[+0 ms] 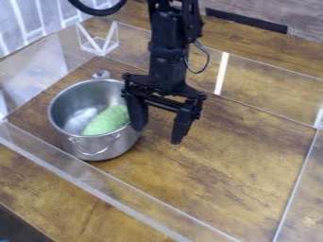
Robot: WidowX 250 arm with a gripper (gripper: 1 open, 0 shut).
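Note:
My black gripper point(164, 121) stands open at the middle, its left finger at the right rim of a steel pot point(86, 142) and its right finger over bare wood. Inside the pot lies a green bumpy object point(109, 120), partly hidden by the pot's wall and my gripper. The tip of a spoon point(101, 75) shows behind the pot; the rest of it is hidden.
Clear plastic panels edge the wooden table point(228, 170). A white wire-like object point(98, 43) stands at the back left. The right and front of the table are clear.

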